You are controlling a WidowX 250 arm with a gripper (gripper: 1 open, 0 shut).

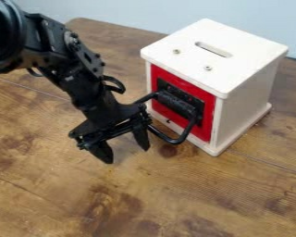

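A black robot arm reaches in from the upper left, and its gripper (121, 144) points down just above the wooden table, its two fingers apart with nothing seen between them. To its right stands a white wooden box (240, 108) with a slot and small screw heads on top. The box's red front panel (161, 117) carries a black fitting (180, 96) with a bent black bar (174, 140) that projects toward the gripper, close beside its right side.
The wooden table (138, 202) is clear in the foreground and at the left. A pale wall (148, 14) runs behind the table.
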